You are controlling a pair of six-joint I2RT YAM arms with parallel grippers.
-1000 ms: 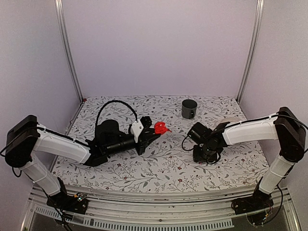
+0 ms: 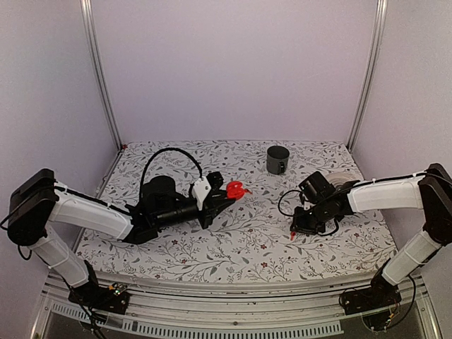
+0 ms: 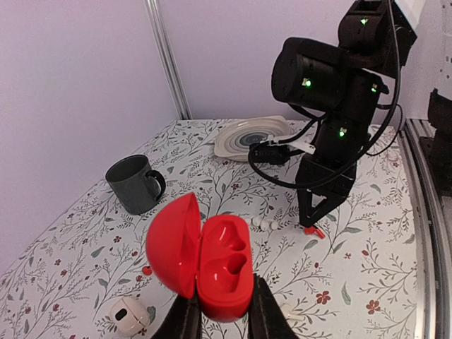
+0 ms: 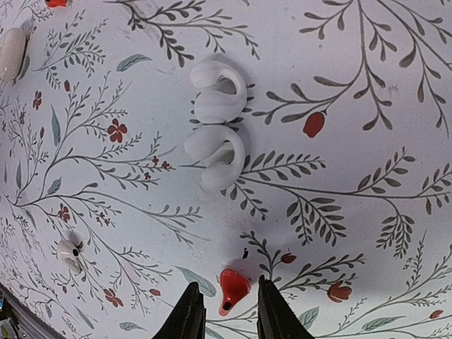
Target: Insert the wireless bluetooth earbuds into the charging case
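My left gripper (image 2: 227, 200) is shut on an open red charging case (image 3: 224, 272), held in the air with its empty wells facing me in the left wrist view. My right gripper hangs low over the table, part open, above a red earbud (image 4: 234, 286) lying on the cloth between and just beyond its fingertips; whether it touches the earbud I cannot tell.
A grey mug (image 2: 277, 159) stands at the back, with a plate (image 3: 251, 134) at the right. Two white curved pieces (image 4: 217, 90) lie beside each other, and a small white case (image 3: 129, 315) and white earbud (image 4: 69, 253) lie on the patterned table (image 2: 176, 261).
My right arm has moved right and its gripper is a little higher, near the red earbud. The left gripper with the case is nearly still.
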